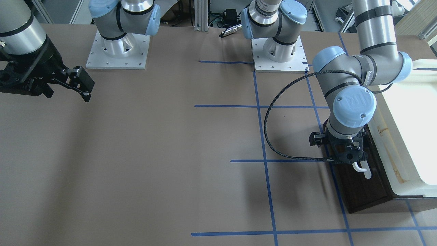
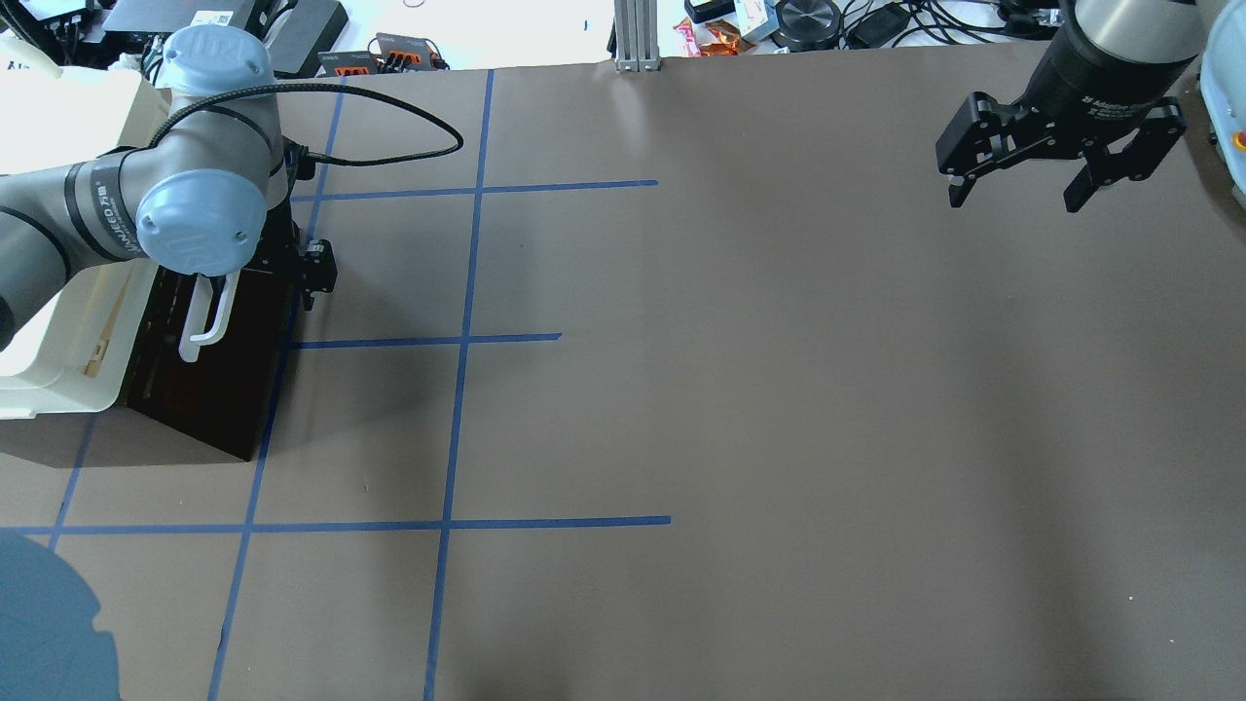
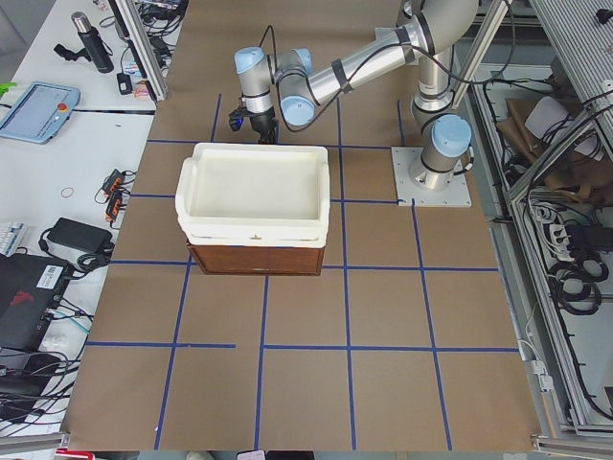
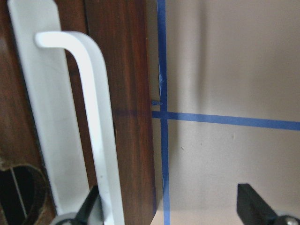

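Note:
A dark wooden box (image 1: 364, 192) with a white plastic tray (image 3: 254, 196) on top sits at the right in the front view. A white handle (image 4: 98, 117) runs along its wooden face in the left wrist view. My gripper is at that handle, with its fingers apart; one finger (image 4: 248, 201) is over bare table, the other against the handle at the lower left. From the front, the handle (image 1: 362, 168) shows just below the gripper body.
Another arm's black gripper (image 2: 1057, 152) hangs at the opposite side. The two arms' bases stand at the back. The taped table (image 1: 164, 143) between them is clear.

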